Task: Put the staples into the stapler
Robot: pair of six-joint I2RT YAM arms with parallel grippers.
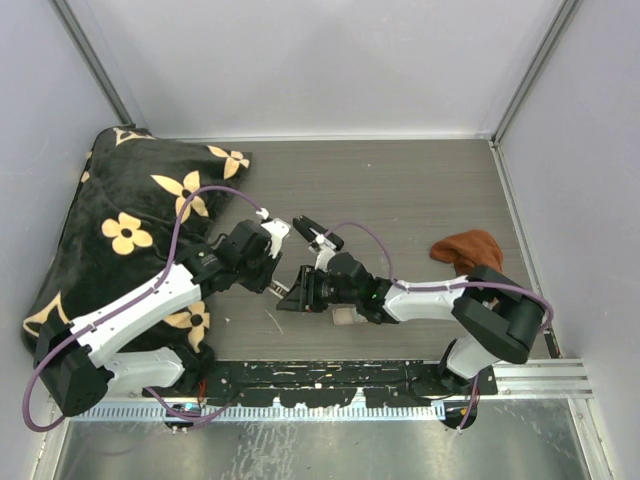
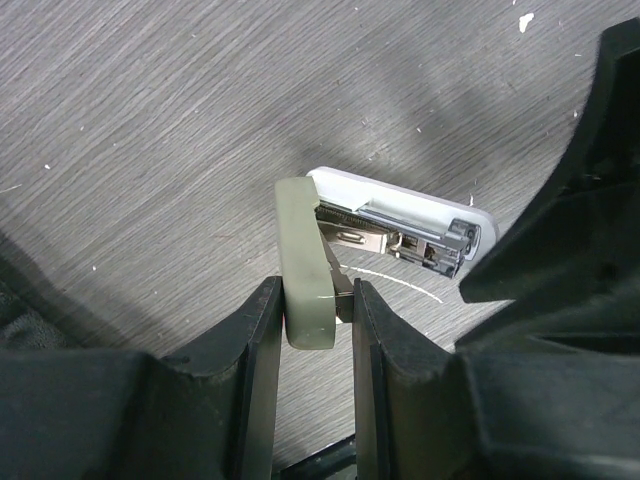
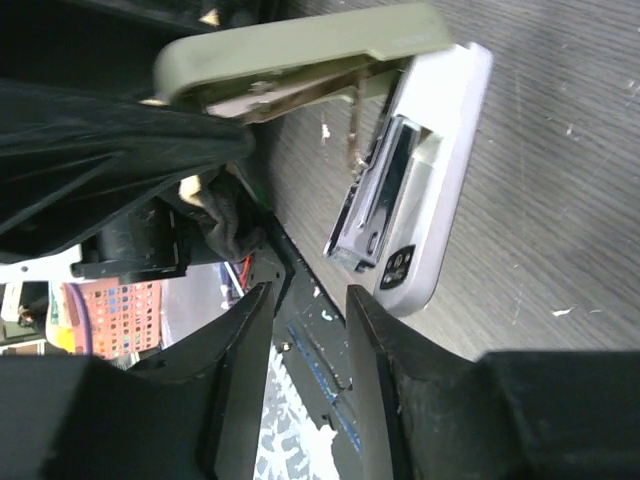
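Observation:
The stapler is hinged open, with a sage-green top cover [image 2: 308, 265] and a white base [image 2: 405, 200] carrying the metal magazine [image 2: 420, 238]. My left gripper is shut on the green cover, one finger on each side. In the right wrist view, the white base [image 3: 445, 160] slants beyond my right gripper, whose fingers stand apart with nothing between their tips. From above, little of the stapler [image 1: 279, 289] shows between the two grippers. I cannot make out any loose staples.
A small pale item [image 1: 346, 316] lies partly under the right arm. Behind the grippers is a black object [image 1: 318, 234]; a brown cloth [image 1: 468, 250] lies to the right and a flowered dark blanket [image 1: 125, 235] at left. The back of the table is clear.

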